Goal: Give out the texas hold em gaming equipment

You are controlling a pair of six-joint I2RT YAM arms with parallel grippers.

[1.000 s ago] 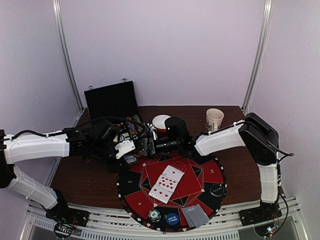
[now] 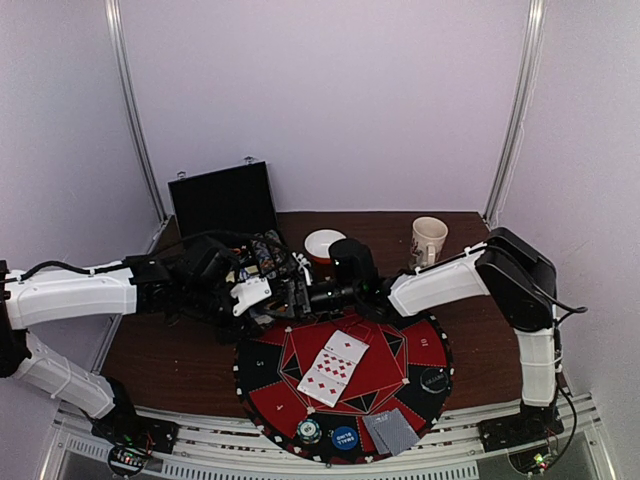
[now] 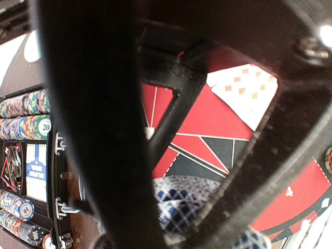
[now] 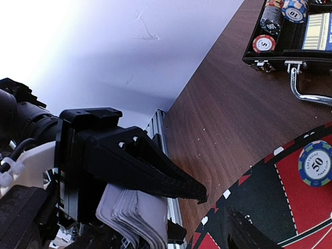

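My left gripper (image 2: 262, 312) is shut on a deck of cards, whose white edges (image 4: 137, 215) fan slightly in the right wrist view. In the left wrist view the deck's blue patterned backs (image 3: 179, 205) show between dark bars. My right gripper (image 2: 292, 300) meets the left one at the deck; its fingertips are hidden there, and their spread is unclear. On the red and black round mat (image 2: 280, 392) lies a row of face-up cards (image 2: 333, 370). Two face-down cards (image 2: 390, 432) rest at its front edge, beside a blue small-blind button (image 2: 345, 438) and a 50 chip (image 2: 309, 431).
Behind the arms stands an open black case (image 2: 223, 200), with chip stacks (image 3: 23, 127) inside. A white bowl (image 2: 324, 243) and a mug (image 2: 428, 240) are at the back. A dark round button (image 2: 434, 380) sits on the mat's right. Table at right front is clear.
The left arm and the things on the mat have stayed put.
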